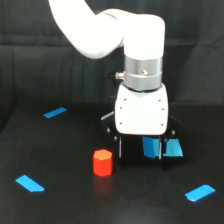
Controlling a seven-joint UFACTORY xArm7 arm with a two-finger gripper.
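A small red block (103,163) with a six-sided outline rests on the black table, left of my gripper. My white gripper (141,152) points down above the table, just right of the block and apart from it in the view. Its dark fingers are hard to make out against the black background, but thin edges show on either side, set wide apart. No object is visible between them. A blue piece (173,148) appears behind the right finger, partly covered by it; its full shape is hidden.
Blue strips lie flat on the table: one far left (55,112), one near left (29,183) and one near right (200,193). Dark, bare table fills the front middle. A black curtain hangs at the back.
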